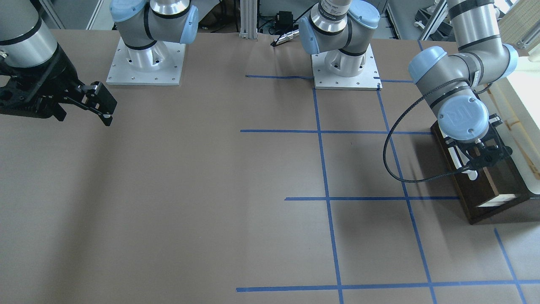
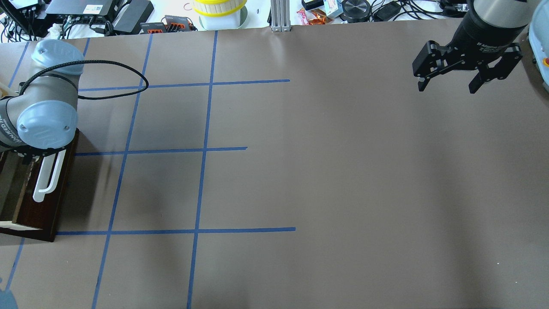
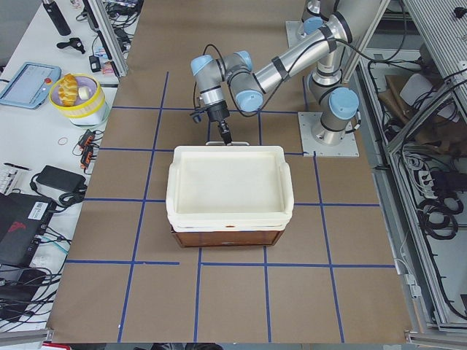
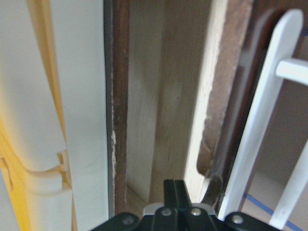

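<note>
A dark wooden box (image 1: 483, 202) with an open drawer, white handle (image 4: 252, 125) on its front, sits under my gripper. In the left wrist view the fingertips are together, with nothing visible between them, over the drawer's inner space beside the pale-edged front panel (image 4: 197, 139). A cream lid or tray (image 3: 230, 186) tops the box. From the front and top, my wrist and cable partly hide the gripper.
Another arm's dark gripper (image 2: 463, 64) hangs at the other side of the table (image 2: 360, 180). Further arm bases (image 1: 344, 81) stand at the back. The taped floor between is clear.
</note>
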